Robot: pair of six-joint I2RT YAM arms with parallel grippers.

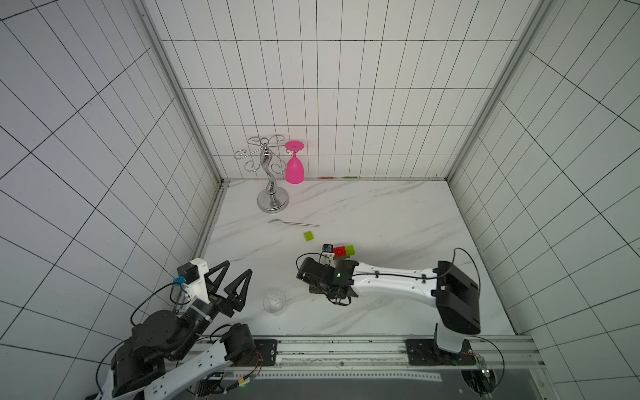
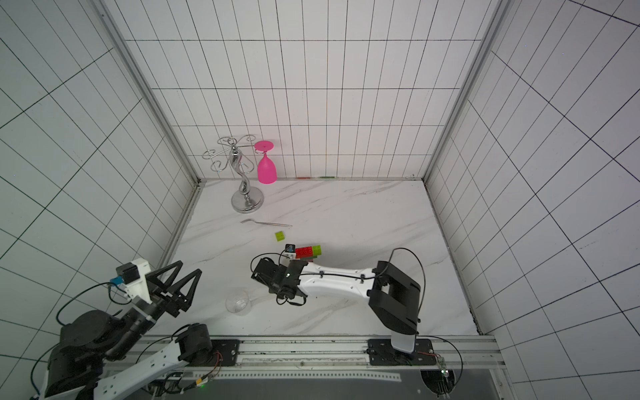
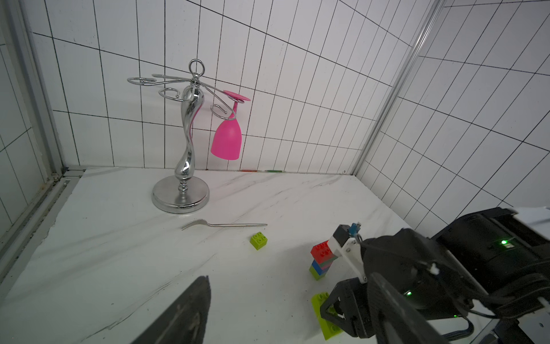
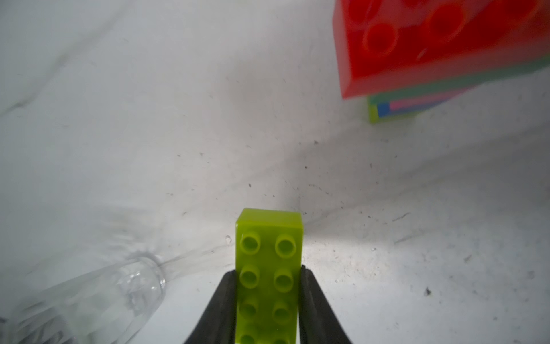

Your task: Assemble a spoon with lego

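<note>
In the right wrist view a long lime brick (image 4: 269, 235) lies between the fingers of my right gripper, which touch both its sides; whether they grip it is hard to tell. Up and right is a stack topped by a red brick (image 4: 435, 40), with green, blue, pink and lime layers below, also in the top left view (image 1: 339, 251). A small lime brick (image 1: 308, 236) lies alone behind it, near a metal spoon or fork (image 1: 296, 223). My left gripper (image 1: 236, 283) hangs open and empty at the front left.
A chrome stand (image 1: 272, 200) with a hanging pink goblet (image 1: 294, 170) stands at the back left. A clear glass (image 1: 274, 301) is near the front edge, left of my right gripper. The back right of the table is clear.
</note>
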